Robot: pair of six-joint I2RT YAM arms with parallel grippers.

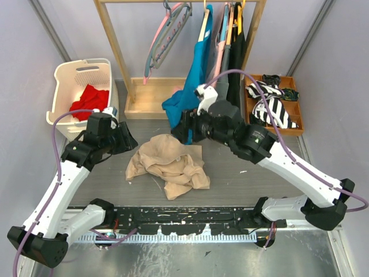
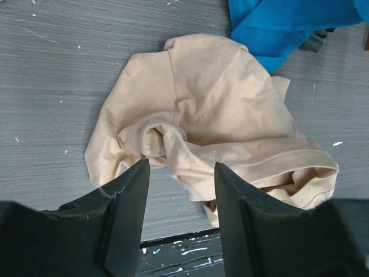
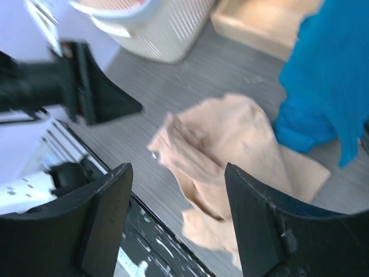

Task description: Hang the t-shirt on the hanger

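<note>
A crumpled beige T-shirt (image 1: pixel 167 158) lies on the grey floor in the middle, its folds bunched towards the front. Left of it and above the floor, my left gripper is open, the shirt showing below and between its fingers with no contact visible. Over the shirt's right far side hangs my right gripper, also open, with empty air between its fingers. On the rack's bar hang empty pink and grey hangers (image 1: pixel 167 37), at the left of the hanging clothes.
The wooden rack (image 1: pixel 115 49) stands at the back; a hanging blue garment (image 1: pixel 196 75) reaches down near the shirt. A white basket (image 1: pixel 60 104) holds red cloth (image 1: pixel 91 99). A wooden box (image 1: pixel 293 131) with striped items is at right.
</note>
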